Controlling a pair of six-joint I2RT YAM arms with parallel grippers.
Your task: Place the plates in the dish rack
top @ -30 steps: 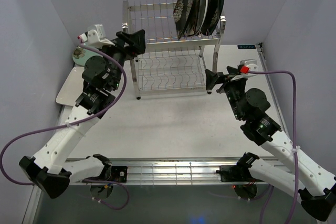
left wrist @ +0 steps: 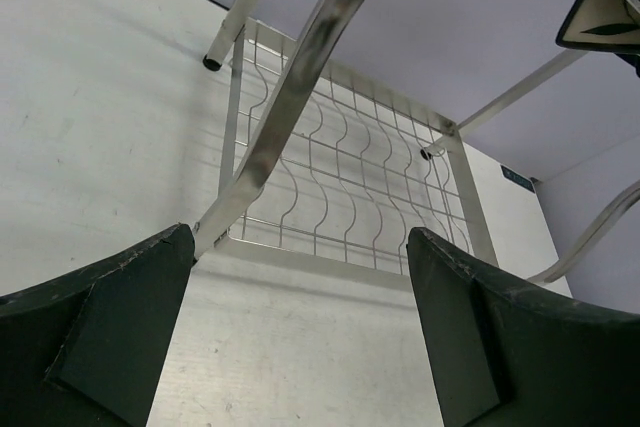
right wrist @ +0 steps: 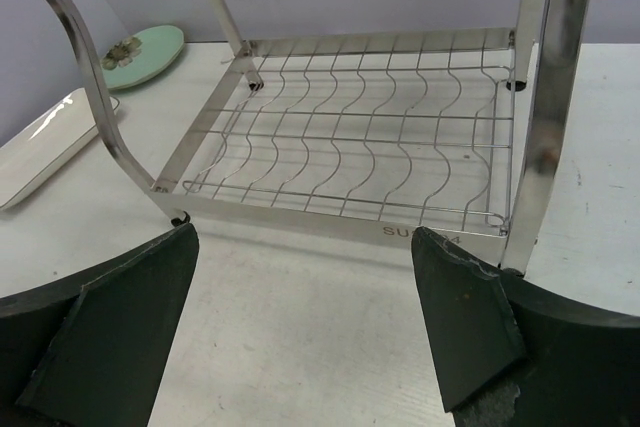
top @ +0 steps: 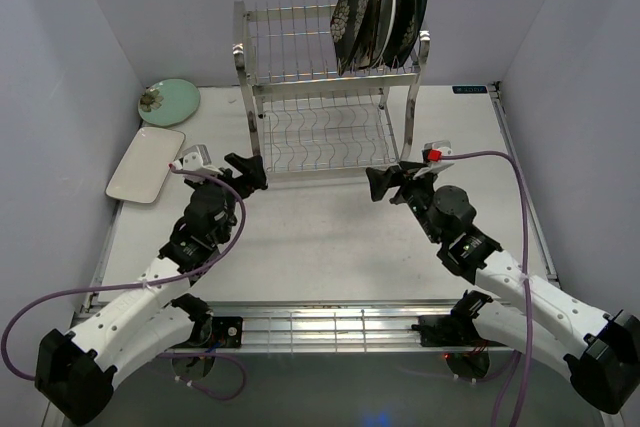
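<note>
A steel two-tier dish rack stands at the back. Several dark patterned plates and a lighter one stand upright at the right of its upper tier; the lower tier is empty. A green round plate and a white rectangular plate lie flat at the back left. My left gripper is open and empty, low before the rack's front left. My right gripper is open and empty, before the rack's front right.
Purple cables run along both arms. The table's middle is clear, and there is bare surface right of the rack. Walls bound the left, back and right.
Both grippers have come down and forward from higher positions, the left clearly lower than a second ago, the right moved left. The plates and rack are unchanged.
</note>
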